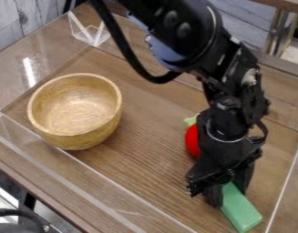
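Note:
My black gripper (pixel 220 182) is low at the right, shut on a green block (pixel 240 209) that lies along the table and reaches toward the bottom right corner. The upper end of the block is hidden by the fingers. Just behind the gripper is a red round object (pixel 191 140), partly covered by the arm, with a small light-green piece (pixel 189 121) at its top.
A wooden bowl (pixel 75 105) stands on the table (pixel 127 177) at the left, clear of the gripper. The table's middle and front left are bare. A cable arches over the back.

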